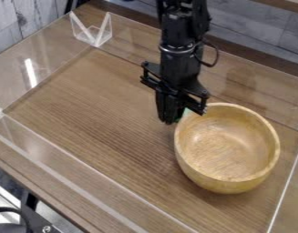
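Observation:
The black arm hangs from the top centre, its gripper (169, 115) low over the wooden table, just left of the rim of a large tan bowl (228, 171). The fingers look shut, with nothing clearly held. A small green object is partly visible behind the gripper near the bowl's rim, mostly hidden.
The bare table (84, 146) is clear on the left. A clear plastic piece (94, 29) stands at the back left. Walls or edges border the table at the back and right, and a black cable shows at the bottom left.

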